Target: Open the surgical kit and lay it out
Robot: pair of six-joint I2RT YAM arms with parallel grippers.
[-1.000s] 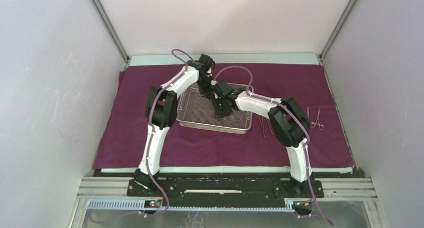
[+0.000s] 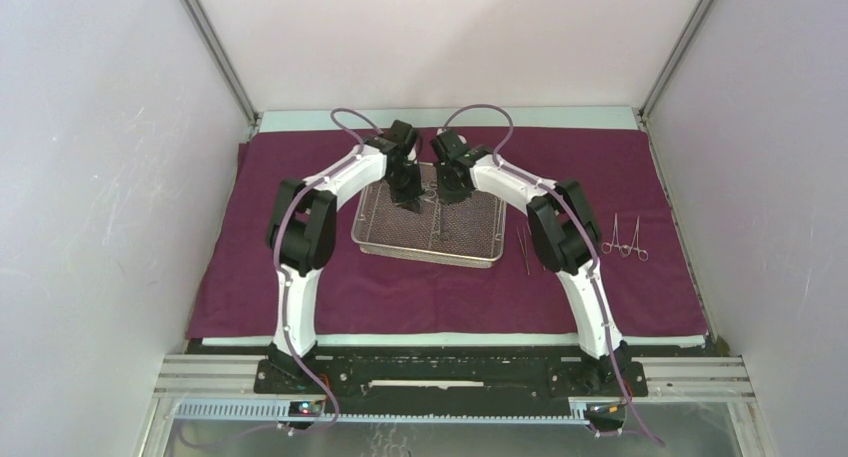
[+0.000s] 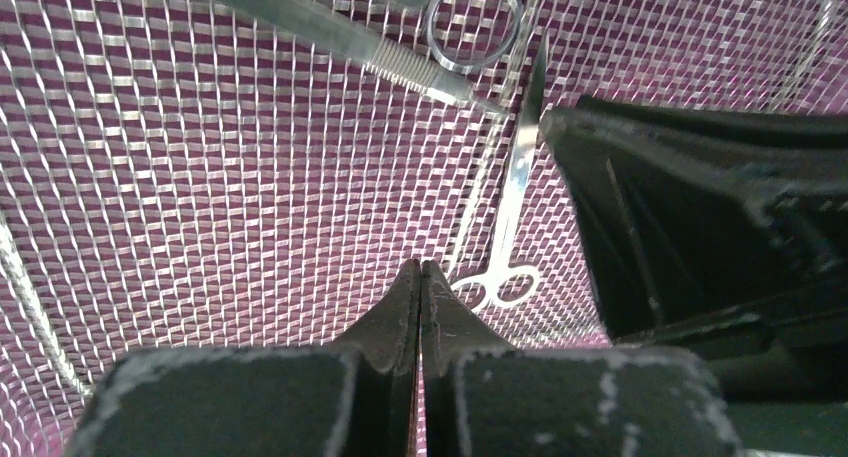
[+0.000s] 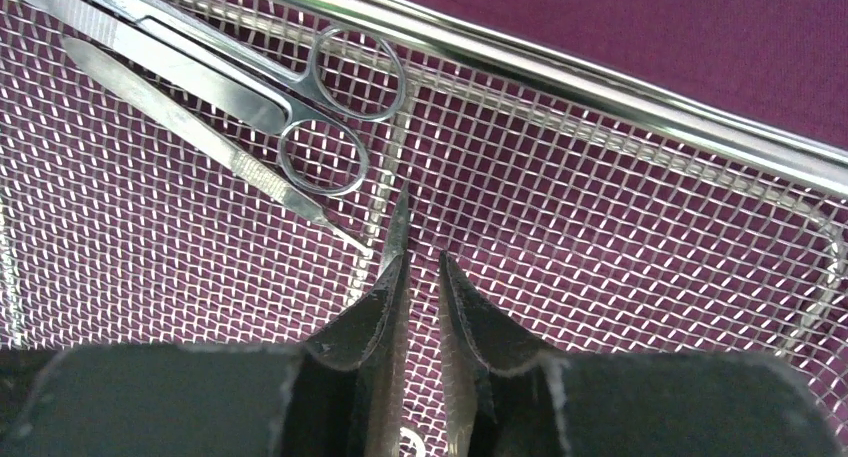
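Note:
The wire mesh tray stands on the maroon cloth with both grippers low over its back half. In the left wrist view, scissors lie on the mesh, and a slim handled instrument lies beyond them. My left gripper is shut near the scissors' finger rings, with nothing seen between its tips. In the right wrist view my right gripper is open by a narrow gap above the mesh. The scissors' pointed tip shows just beyond its left finger. Larger ring-handled scissors lie farther left, beside the slim instrument.
Several clamps lie on the cloth at the right. Thin instruments rest just right of the tray, partly hidden by the right arm. The tray's metal rim borders the mesh. Cloth left of the tray is clear.
My right gripper has moved from the tray's middle toward its back. The left gripper has shifted slightly left and forward. More of the clamps at the right now shows.

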